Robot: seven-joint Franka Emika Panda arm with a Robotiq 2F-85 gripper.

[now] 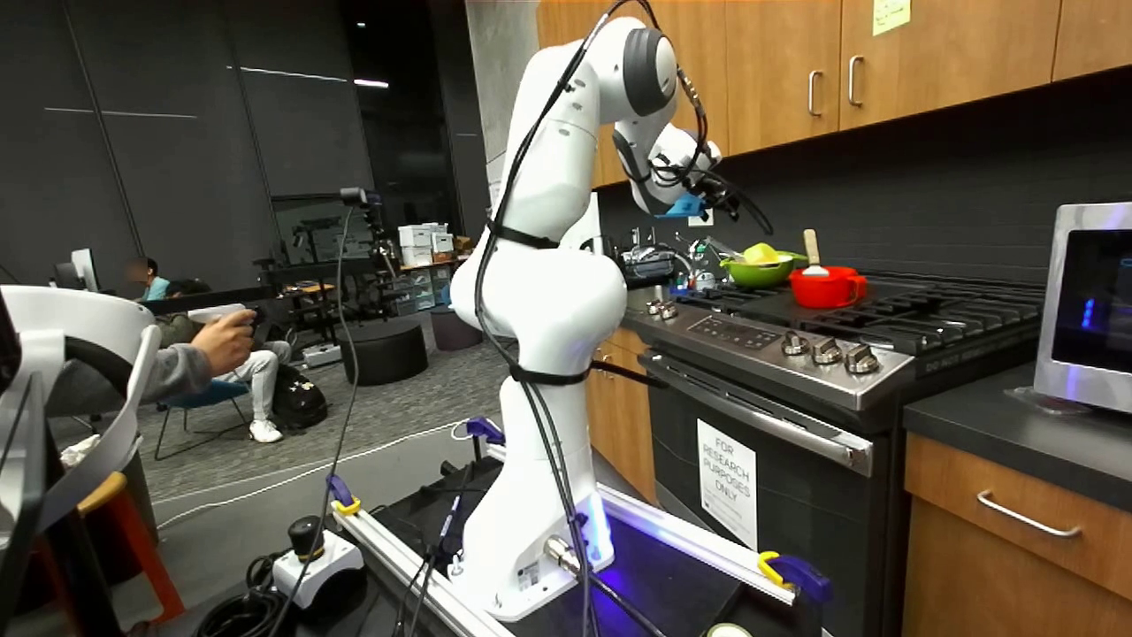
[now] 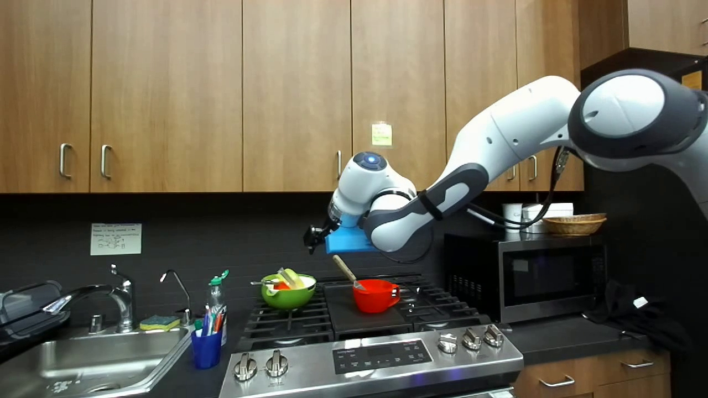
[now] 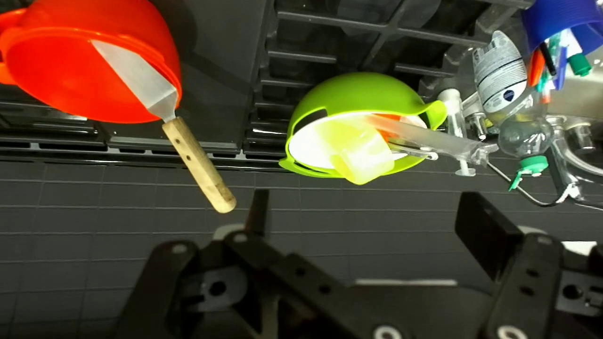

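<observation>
My gripper is open in the wrist view, its two dark fingers wide apart and only the dark tiled wall visible between them. In exterior view 2 the gripper (image 2: 312, 239) hangs above the stove, apart from everything below. A green bowl (image 2: 286, 299) on the burner grate holds something yellow (image 3: 364, 149), a clear plastic utensil and some orange bits. To its right in exterior view 2 stands a red pot (image 2: 375, 299). A spatula with a wooden handle (image 3: 200, 164) leans out of that pot.
Wooden cabinets (image 2: 296, 93) hang behind the arm. Left of the stove in exterior view 2 are a blue cup of pens (image 2: 206, 349), a clear bottle and the sink (image 2: 113, 364). A microwave (image 2: 544, 268) stands at the right.
</observation>
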